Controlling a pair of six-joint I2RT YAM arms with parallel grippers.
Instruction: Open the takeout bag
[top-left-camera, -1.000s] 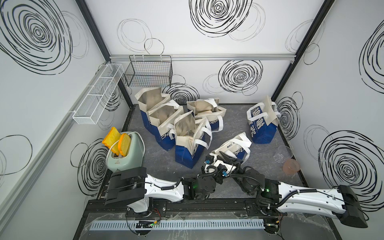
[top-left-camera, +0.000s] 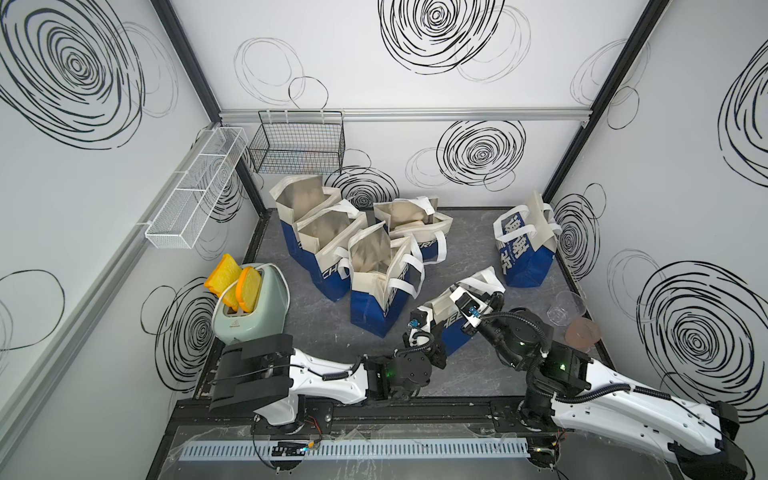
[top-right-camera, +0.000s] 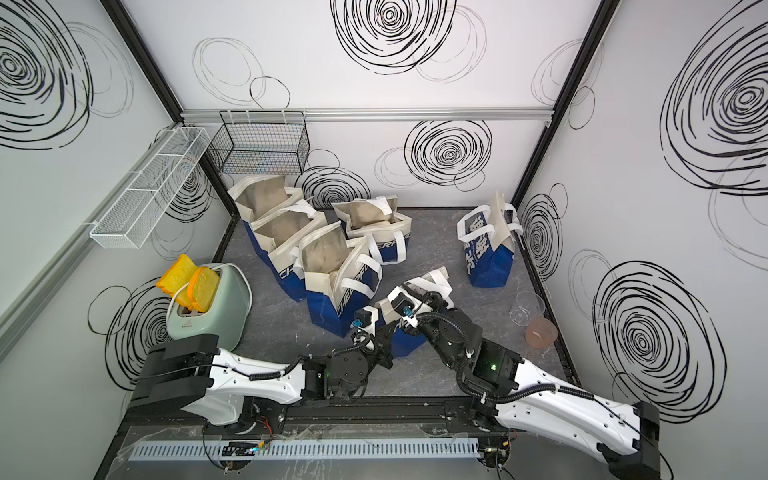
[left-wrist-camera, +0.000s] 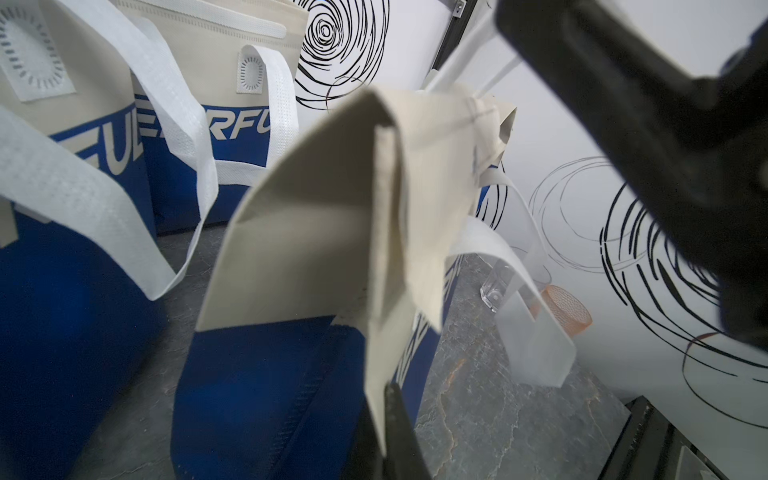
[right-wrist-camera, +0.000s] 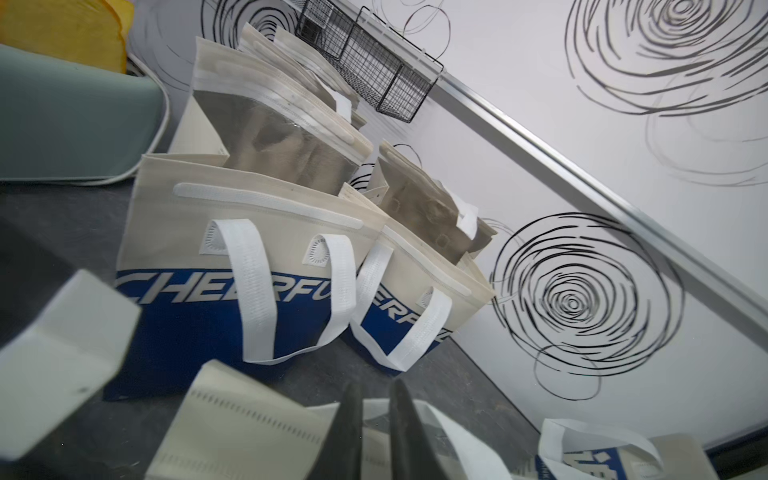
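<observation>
The takeout bag, cream above and blue below (top-left-camera: 456, 337), stands at the front middle, its top folded almost flat, partly hidden by both arms. In the left wrist view my left gripper is shut on the thin cream edge at the near end of this bag (left-wrist-camera: 296, 240). My right gripper is narrowly open over the bag's top; its two dark fingers stand apart in the right wrist view, with a cream panel and white handle (right-wrist-camera: 460, 440) of the bag beyond them. Whether they touch the panel, I cannot tell.
Several opened bags (top-left-camera: 376, 308) crowd the left and back. Another bag (top-left-camera: 528, 264) stands at the back right. A clear cup (top-left-camera: 566, 308) and a pinkish cup (top-left-camera: 583, 333) are by the right wall. A green toaster (top-left-camera: 276, 300) with yellow slices sits left.
My right gripper has risen and moved to the right over the bag's top. The left arm has stayed almost still.
</observation>
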